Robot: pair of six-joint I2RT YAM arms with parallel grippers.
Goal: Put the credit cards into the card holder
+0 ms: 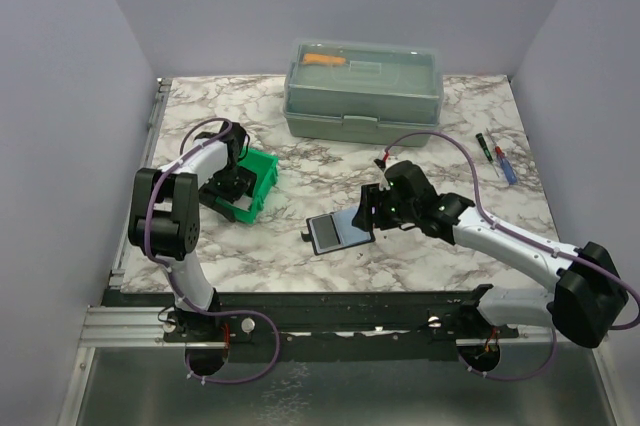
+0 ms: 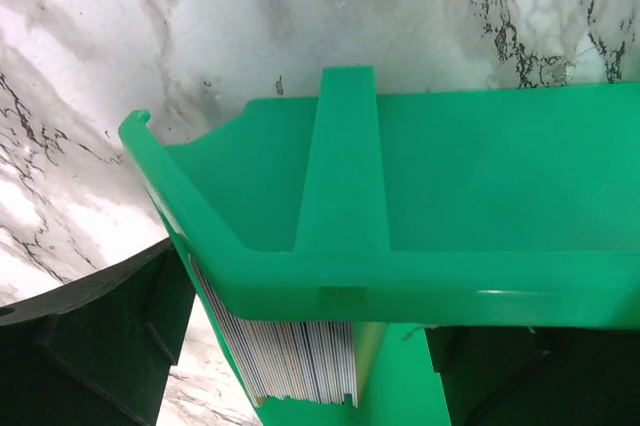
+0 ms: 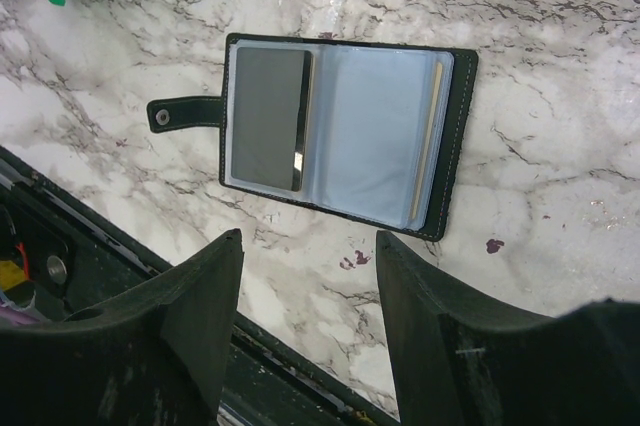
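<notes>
The stack of cards [image 2: 300, 351] stands on edge at one end of the green box [image 2: 520, 286]. My left gripper is part open there: one finger [image 2: 165, 321] is outside the box's end wall, the other [image 2: 500, 376] beyond the stack's inner side. Gaps remain on both sides, so no card is gripped. On the table the card holder [image 3: 330, 131] lies spread open, black with clear sleeves. Its left pocket has a dark card-like panel [image 3: 268, 116]; the right one looks pale. Near it, my right gripper stays open and empty.
A lidded grey-green bin [image 1: 364, 96] stands at the back. A green pen [image 1: 484, 147] and a blue-handled tool [image 1: 506, 167] lie at the right. Bare marble separates the green box from the card holder.
</notes>
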